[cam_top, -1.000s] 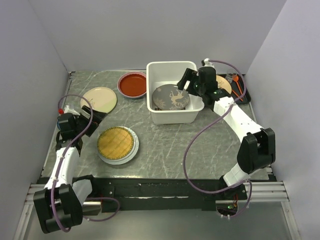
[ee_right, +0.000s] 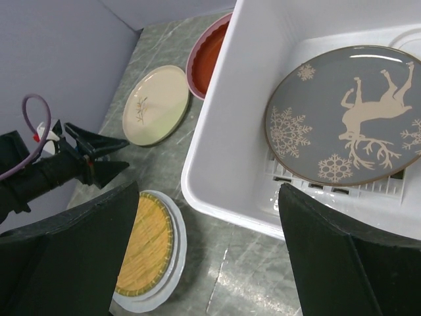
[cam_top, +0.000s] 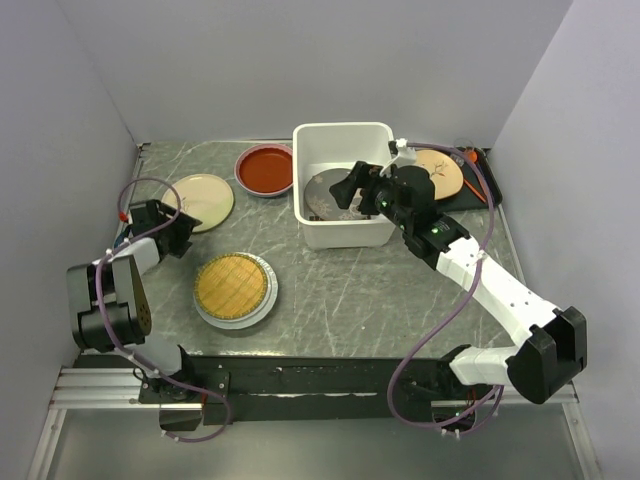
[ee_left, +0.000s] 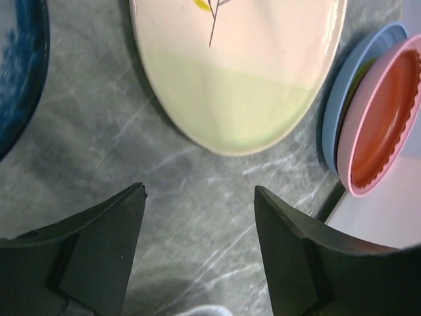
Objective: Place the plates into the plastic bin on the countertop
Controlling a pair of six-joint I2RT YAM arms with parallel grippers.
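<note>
The white plastic bin (cam_top: 343,232) stands at the back centre, holding a grey reindeer plate (ee_right: 309,115) lying inside. A cream plate (cam_top: 205,195) lies on the left of the counter, with my left gripper (cam_top: 185,230) just at its near edge; in the left wrist view its fingers are apart, nothing between them. My right gripper (cam_top: 355,188) hangs over the bin, open and empty, its fingers (ee_right: 342,257) wide apart. A red pie dish (cam_top: 262,168) in a pink rim sits beside the bin, and a pie-patterned plate (cam_top: 230,285) rests stacked on pale plates at front left.
A tan plate (cam_top: 440,170) and a black tray (cam_top: 470,203) with orange utensils are at the back right, partly behind my right arm. A dark blue dish (ee_left: 16,59) lies left of the cream plate. The front right counter is clear.
The left arm has shifted back, with its gripper slightly lower by the cream plate's edge. The right arm has swung toward the front, its gripper moving left and down over the bin.
</note>
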